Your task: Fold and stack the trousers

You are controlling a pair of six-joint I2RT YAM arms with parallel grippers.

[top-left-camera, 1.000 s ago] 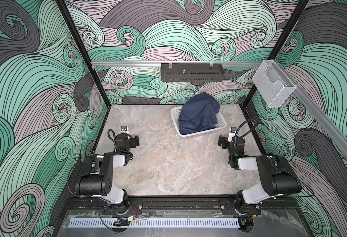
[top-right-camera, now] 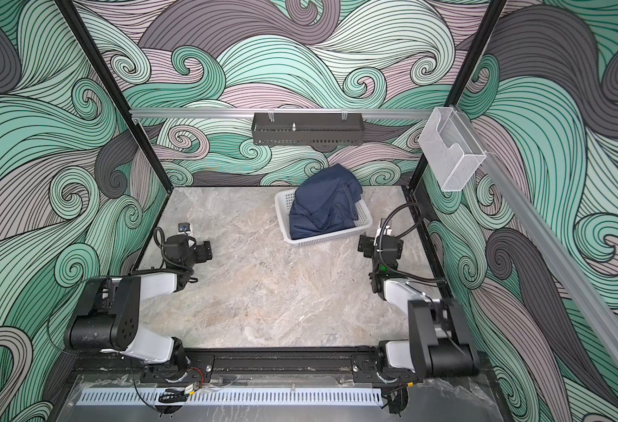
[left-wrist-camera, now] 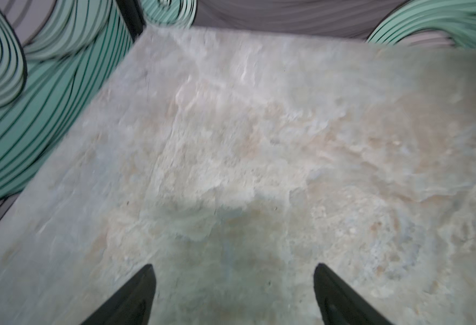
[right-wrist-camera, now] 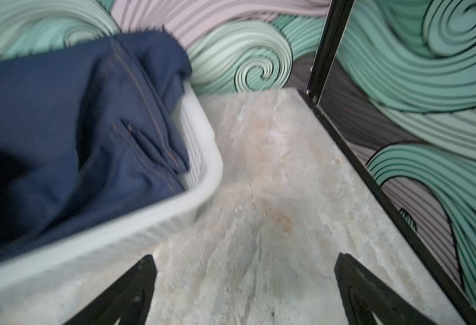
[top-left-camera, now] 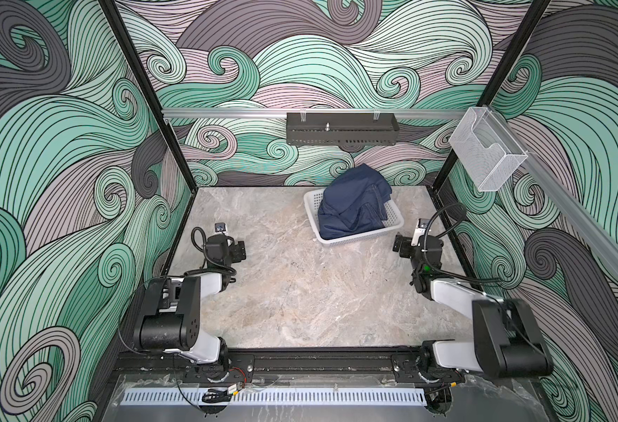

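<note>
Dark blue trousers lie bunched up in a white plastic basket at the back of the table, right of the middle. Part of the cloth rises above the basket's back rim. In the right wrist view the trousers show tan stitching along a seam, and the basket's corner is close by. My right gripper stands open and empty, to the right of and nearer than the basket. Over bare table at the left side, my left gripper has its fingers apart with nothing between them.
The grey marbled tabletop is bare from the middle to the front edge. A black shelf hangs on the back wall. A white mesh holder is fixed high at the right.
My right arm has swung a little outward to the right and its gripper has shifted away from the basket. The left gripper has moved only slightly. Trousers and basket have stayed put.
</note>
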